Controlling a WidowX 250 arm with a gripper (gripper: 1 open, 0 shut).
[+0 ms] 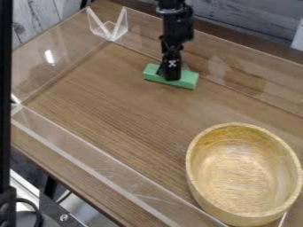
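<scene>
A green rectangular block point(183, 78) lies on the wooden table toward the back middle. My black gripper point(169, 71) reaches down from the top of the view onto the middle of the block. The fingertips are small and dark against it, and I cannot see clearly whether they touch it.
A large tan round bowl point(243, 173) stands at the front right. A clear angular object point(108, 25) is at the back left, near transparent side panels. The table's middle and left are clear, and black cables lie at the lower left corner.
</scene>
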